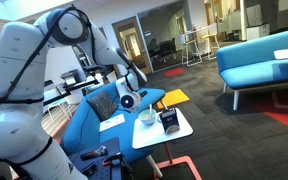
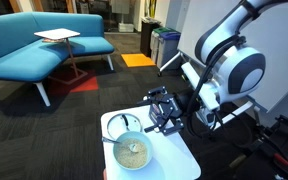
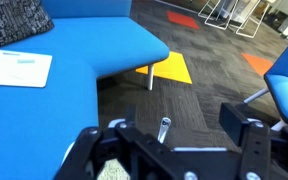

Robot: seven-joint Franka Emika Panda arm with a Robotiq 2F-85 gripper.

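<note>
A pale bowl (image 2: 132, 152) holds something beige, with a light utensil lying in it, on a small white table (image 2: 179, 160). In exterior view 2 my gripper (image 2: 166, 122) is over the table, to the bowl's upper right. Exterior view 1 shows the bowl (image 1: 147, 117) beside a dark object (image 1: 169, 120) that I cannot identify. In the wrist view my gripper is open, its black fingers well apart at either side. Between them a narrow silvery piece (image 3: 164, 128) shows against the floor; I cannot tell what it is.
A clear round lid-like item (image 2: 124, 124) lies behind the bowl in exterior view 2. A blue sofa (image 3: 114, 40) borders the table, with a white sheet (image 3: 16, 68) and a dark cushion on it. Open grey carpet (image 1: 229, 135) extends beyond.
</note>
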